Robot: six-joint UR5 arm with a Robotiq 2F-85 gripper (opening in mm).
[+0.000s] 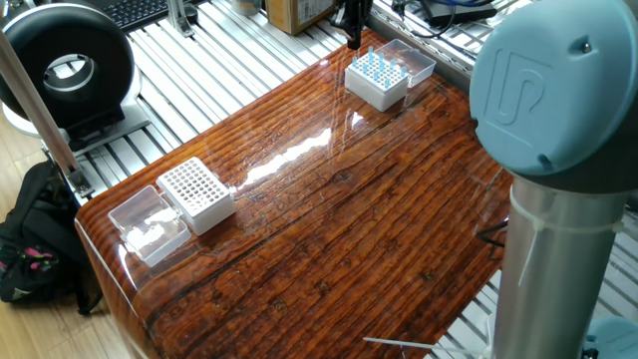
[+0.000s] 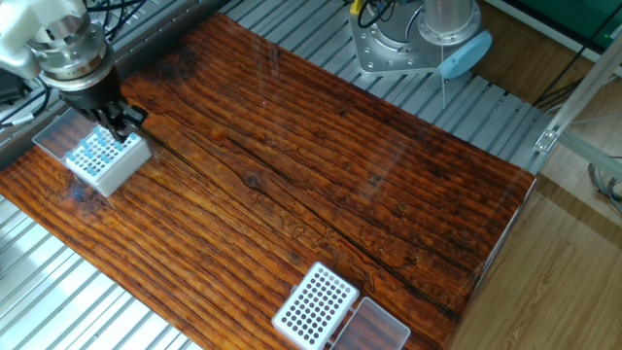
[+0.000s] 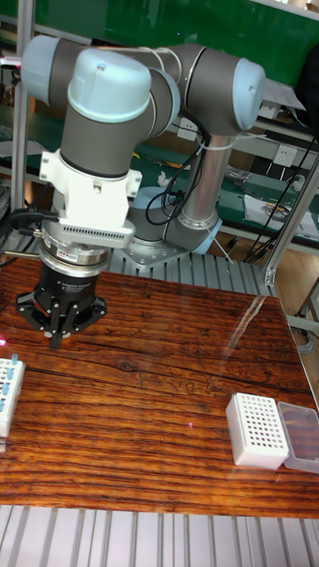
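Observation:
My black gripper [image 3: 58,338] hangs over the table near the tip rack with blue tips. Its fingers come together at the bottom, and nothing shows between them. Blue pipette tips [image 2: 94,148] stand upright in several holes of that white rack [image 1: 375,96], whose clear lid lies open behind it. In exterior view 2 the gripper [image 2: 122,129] appears over the rack's edge; its exact height above it is hard to judge. A second white rack [image 1: 202,202], with no tips showing in its holes, sits at the other end of the table, its clear lid [image 1: 150,227] open beside it.
The glossy wooden table [image 2: 292,165] is bare between the two racks. My arm's base [image 2: 413,39] stands on the slatted metal surface beyond the table edge. A black ring-shaped object [image 1: 70,70] and a cardboard box [image 1: 296,14] are off the table.

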